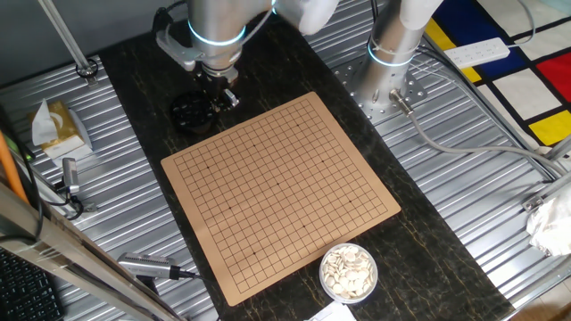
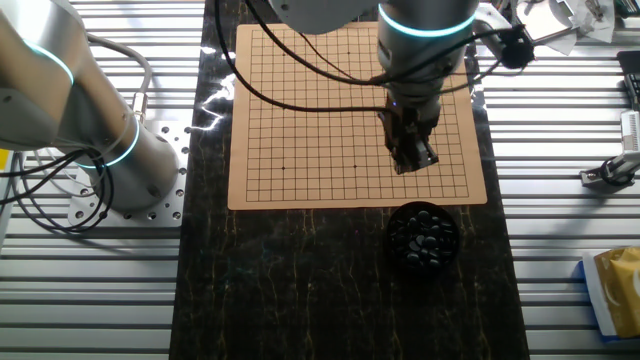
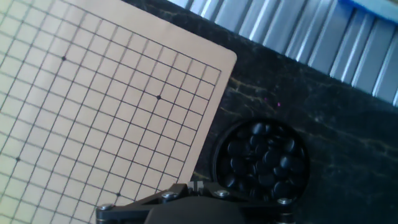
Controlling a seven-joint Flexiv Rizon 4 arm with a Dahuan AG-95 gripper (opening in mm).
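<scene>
A tan board with a black grid (image 1: 281, 192) lies bare on the dark tabletop, with no stones on it. Close to one of its edges stands a round black bowl (image 3: 217, 165) filled with black stones (image 3: 267, 158). Across the board, a clear round tub holds white stones (image 1: 348, 272). My gripper (image 2: 414, 162) hangs above the table by the black bowl, apart from it. In the wrist view the gripper has its fingertips together at the bottom middle, beside the bowl's near-left rim, and nothing shows between them.
A tissue box (image 1: 62, 134) sits on the ribbed metal surface at the left. Near the board's lower left corner lies a grey device (image 1: 147, 265) with a cable. The dark tabletop (image 2: 285, 290) is clear beside the black bowl.
</scene>
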